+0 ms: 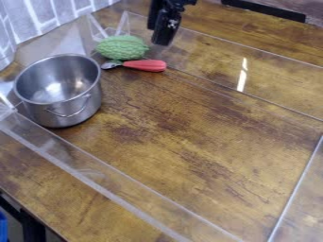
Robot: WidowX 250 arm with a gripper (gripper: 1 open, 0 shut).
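A dark gripper (pixel 164 30) hangs at the top middle, just above and right of a green bumpy gourd (pixel 121 47); whether its fingers are open or shut is unclear. Below the gourd lies a utensil with a red handle (pixel 144 65) and a metal end pointing left. A steel pot (pixel 59 111) stands at the left.
The wooden tabletop (pixel 190 142) is clear across the middle and right. Clear plastic strips or panels run around it, and a pale translucent backdrop (pixel 51 19) is at the upper left.
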